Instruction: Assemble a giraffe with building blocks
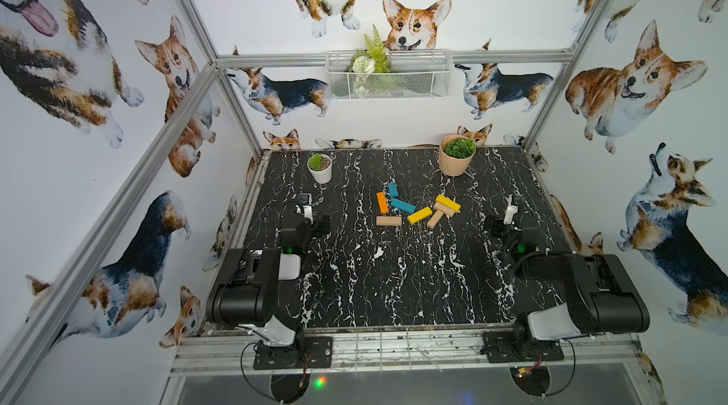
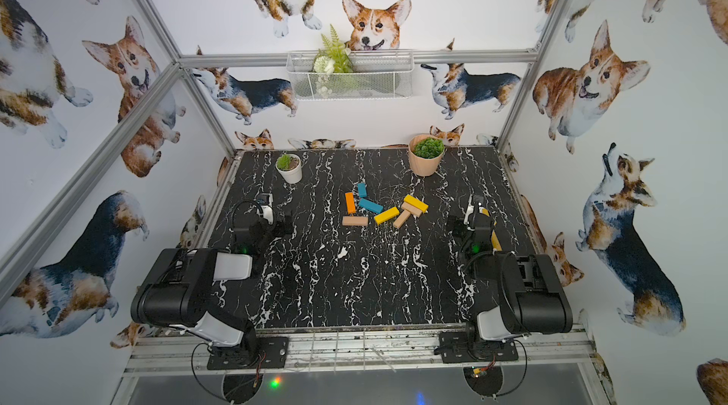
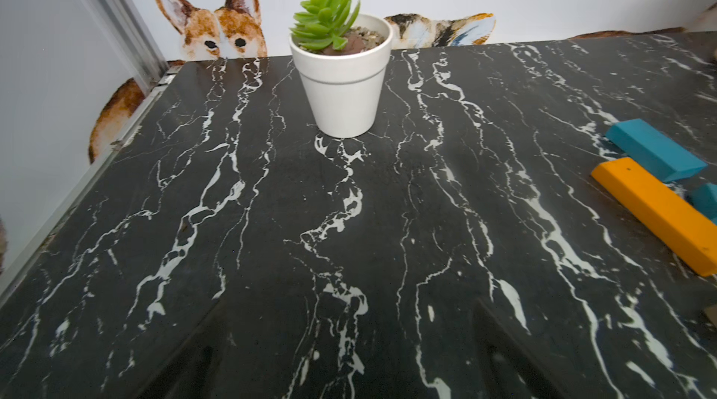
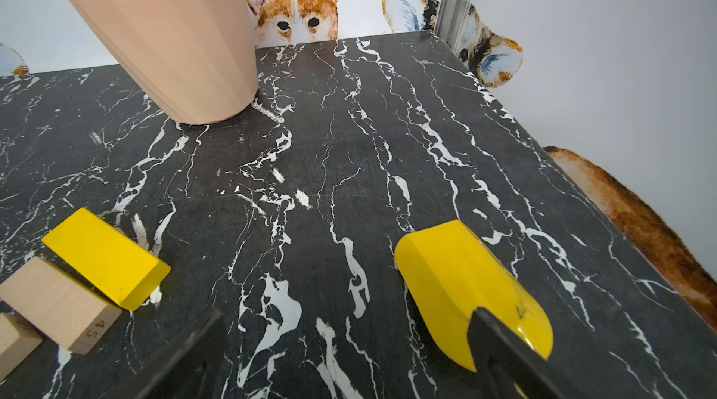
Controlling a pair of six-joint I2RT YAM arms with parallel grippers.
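Observation:
Loose blocks lie flat in a cluster at mid-table. On its left are an orange block (image 1: 382,202), a small blue block (image 1: 393,189), a longer blue block (image 1: 402,205) and a wooden block (image 1: 389,220). To the right lie a yellow block (image 1: 419,215), another yellow block (image 1: 448,204) and two wooden blocks (image 1: 435,219). My left gripper is open and empty, left of the cluster. On the other side, my right gripper stands open; a rounded yellow piece (image 4: 463,287) lies beyond its right finger, which partly covers it.
A white pot (image 3: 343,89) with a succulent stands at the back left. The larger beige pot (image 4: 171,40) is at the back, right of centre. A wire basket (image 1: 390,75) hangs on the rear rail. The front of the marbled table (image 1: 394,283) is clear.

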